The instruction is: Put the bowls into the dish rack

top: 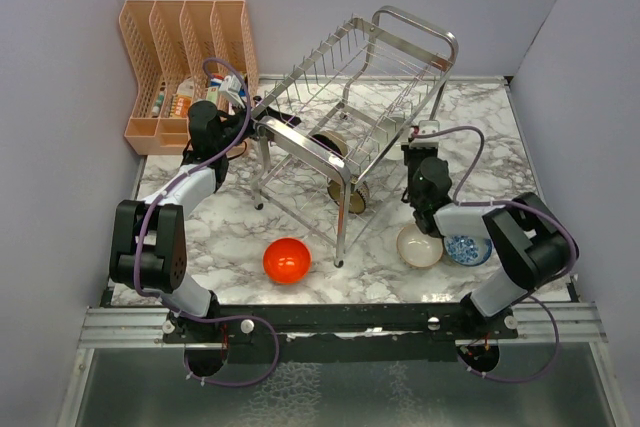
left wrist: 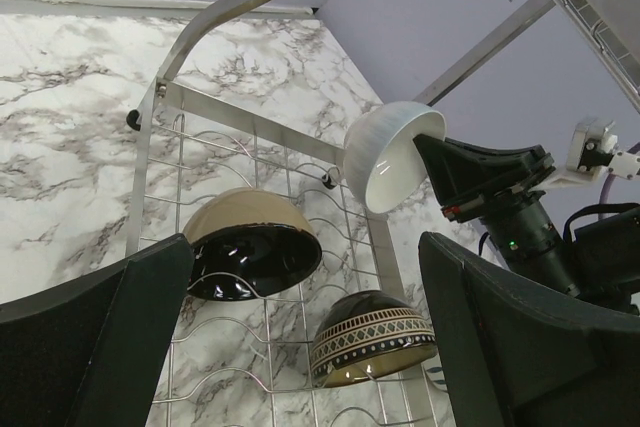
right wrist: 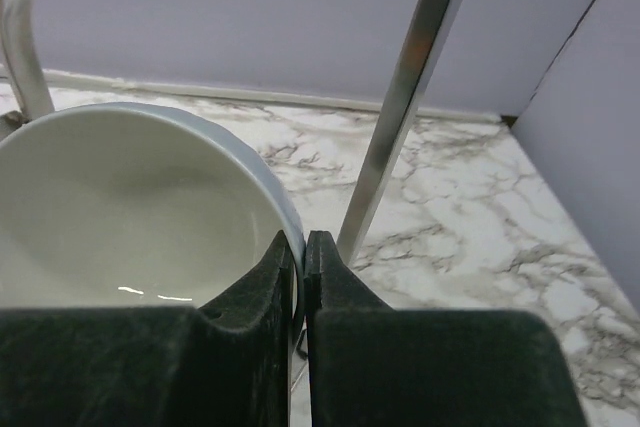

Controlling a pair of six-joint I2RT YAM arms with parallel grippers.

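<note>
My right gripper (top: 410, 142) is shut on a white bowl at its rim, held at the rack's right side; in the right wrist view the bowl (right wrist: 130, 207) fills the lower left. The metal dish rack (top: 315, 152) holds a beige-and-black bowl (left wrist: 240, 222) and a patterned bowl (left wrist: 370, 337) on its lower wire shelf. My left gripper (top: 280, 115) is open at the rack's left, its fingers framing those bowls from above in the left wrist view. An orange bowl (top: 286, 260), a cream bowl (top: 419, 246) and a blue patterned bowl (top: 468, 248) rest on the table.
An orange slotted organizer (top: 150, 57) with small items stands at the back left. The marble table (top: 195, 247) is bare at the front left and along the right edge. Grey walls enclose the sides and back.
</note>
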